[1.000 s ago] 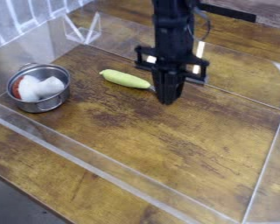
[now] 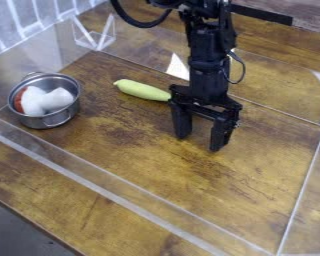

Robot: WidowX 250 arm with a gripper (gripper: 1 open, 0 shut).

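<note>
My gripper (image 2: 202,124) is low over the middle of the wooden table (image 2: 149,200), its two dark fingers apart, with nothing seen between them. Just left of it lies a pale green elongated object (image 2: 141,89), the handle of a spoon. At the left sits a metal bowl (image 2: 51,117) holding white items and a red item. A white shape (image 2: 179,69) behind the arm is partly hidden.
The front and right of the table are clear. Clear panel edges run along the left and right sides. A white rack-like piece (image 2: 96,30) stands at the back left.
My gripper has come down and toward the front over the table. The green object and the bowl look unmoved.
</note>
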